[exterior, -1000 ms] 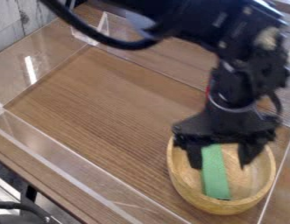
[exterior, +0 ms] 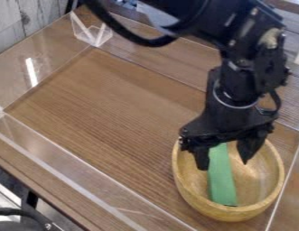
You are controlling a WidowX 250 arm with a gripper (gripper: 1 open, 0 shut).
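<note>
My black gripper (exterior: pixel 224 149) hangs over the back part of a yellow bowl (exterior: pixel 199 194) at the bottom right, with its fingers open. A green oblong object (exterior: pixel 221 188) lies inside the bowl below the fingers, its upper end partly hidden behind the gripper. Nothing shows held between the fingers.
The wooden table (exterior: pixel 98 117) is clear on the left and middle. A clear plastic object (exterior: pixel 91 27) sits at the far top left. A raised edge runs along the lower left, with dark cables beyond it.
The gripper has shifted a little, still low over the bowl, a red object behind it now hidden. The green object has not shifted.
</note>
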